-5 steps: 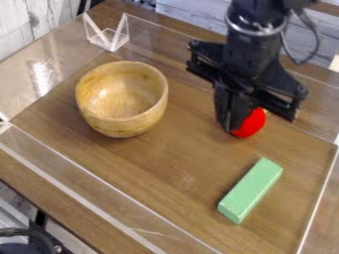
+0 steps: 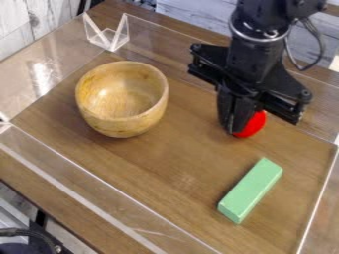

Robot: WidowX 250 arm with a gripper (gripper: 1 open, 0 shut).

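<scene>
The black gripper [image 2: 233, 119] reaches down from the top of the camera view over the middle right of the wooden table, its tip low in front of a red round object [image 2: 253, 125], which it partly hides. The fingertips look close together; whether anything is between them cannot be made out. A wooden bowl [image 2: 122, 97] sits to the left, and a pale green block [image 2: 251, 190] lies at the front right.
A small clear angular object [image 2: 109, 32] stands at the back left. The front middle of the table [image 2: 146, 179] is bare. The table's edge runs along the lower left.
Over the last second the gripper has shifted slightly down and toward the front. The bowl and green block have not moved.
</scene>
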